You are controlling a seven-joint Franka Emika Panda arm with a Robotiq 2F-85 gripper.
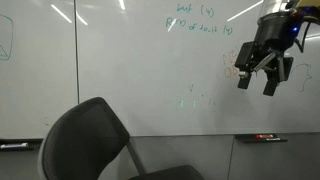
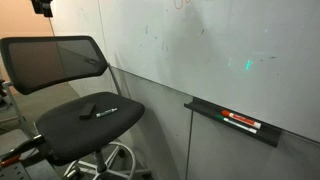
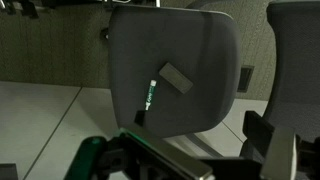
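Note:
My gripper [image 1: 258,87] hangs at the upper right of exterior view 1, in front of the whiteboard [image 1: 150,60]. Its two fingers stand apart, with nothing seen between them. Looking down in the wrist view, I see the black chair seat [image 3: 205,45] well below the fingers [image 3: 172,153]. On the seat lie a dark rectangular block [image 3: 175,78], perhaps an eraser, and a white marker [image 3: 150,95] with a green label. Exterior view 2 shows the same block [image 2: 88,110] and marker [image 2: 106,113] close together on the seat.
Under the board's lower edge runs a dark tray [image 2: 205,105] bearing a red marker [image 2: 240,118] and others. The chair's mesh backrest [image 2: 55,60] rises beside the seat. Coloured handwriting [image 1: 195,25] and fainter marks are on the board. Space around my gripper looks clear.

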